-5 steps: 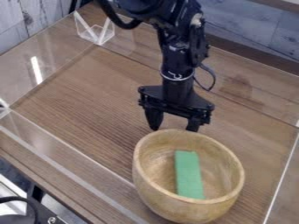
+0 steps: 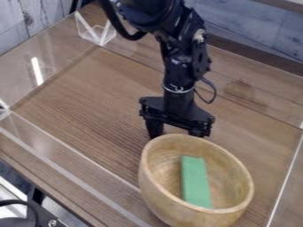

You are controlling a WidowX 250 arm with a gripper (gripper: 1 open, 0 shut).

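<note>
A large cream bowl [image 2: 161,177] sits at the lower middle right of the wooden table, with a green rectangular block [image 2: 196,182] lying inside it. The black gripper [image 2: 174,128] hangs low just behind the bowl's far rim, pointing down. Its fingertips are partly hidden by the rim, and I cannot tell how wide they stand or whether anything is between them.
The table [image 2: 71,106] is clear to the left and right of the arm. A clear plastic piece with white strips [image 2: 97,25] is at the far back left. Wooden walls border the back, and a black cable curves at the bottom left corner.
The bowl and its block have shifted slightly right over the last second. The gripper has moved very slightly, staying just behind the bowl.
</note>
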